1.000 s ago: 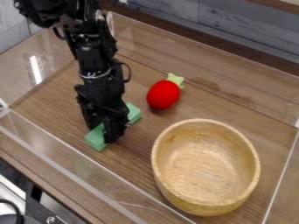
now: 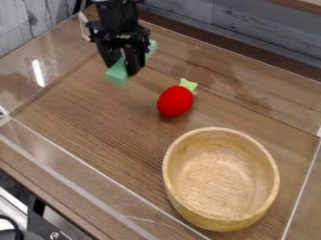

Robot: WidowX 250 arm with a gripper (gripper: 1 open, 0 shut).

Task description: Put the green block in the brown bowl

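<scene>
The green block [image 2: 119, 72] is up at the back left, tilted, with my gripper [image 2: 119, 62] shut on it; one end of it shows below the fingers and a paler green part [image 2: 152, 47] shows to the right. The arm covers much of its middle. At the front right stands the brown bowl [image 2: 175, 178], a light tan round bowl, empty inside. Block and bowl are well apart.
A red tomato-like object with a green star-shaped top [image 2: 175, 101] lies on the wooden tray between the gripper and the bowl. Bare wood [image 2: 88, 127] stretches over the left and front. Raised tray walls [image 2: 269, 42] bound the back.
My gripper has risen and moved toward the back with the green block in it, away from the front left area. The bowl and red object have stayed in place.
</scene>
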